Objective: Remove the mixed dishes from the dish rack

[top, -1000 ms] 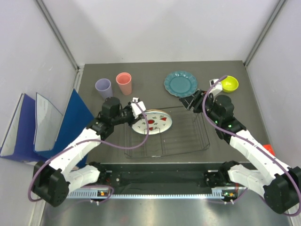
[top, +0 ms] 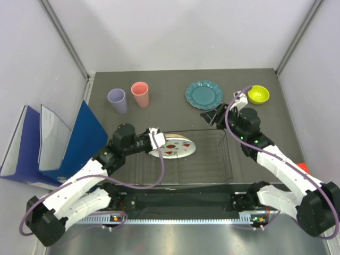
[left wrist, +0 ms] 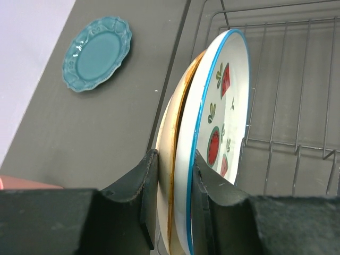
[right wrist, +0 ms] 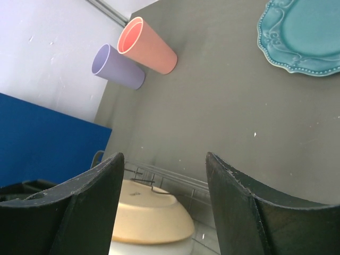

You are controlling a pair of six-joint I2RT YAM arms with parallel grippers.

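Observation:
A wire dish rack (top: 207, 159) holds a stack of plates at its left: a white, blue-rimmed watermelon plate (left wrist: 218, 133) against a tan one (left wrist: 170, 149). My left gripper is shut on this stack at its edge, one finger on each side. My right gripper hangs open above the rack's back right; the tan plate shows below it in the right wrist view.
A teal plate (top: 204, 94) lies at the back, a yellow bowl (top: 258, 94) to its right. Purple (top: 118, 101) and pink (top: 140, 94) cups stand at back left. Blue panels (top: 79, 138) line the left.
My left arm, the plates and the rack have shifted toward the front of the table, the rack slightly leftward too. My right gripper has moved slightly left.

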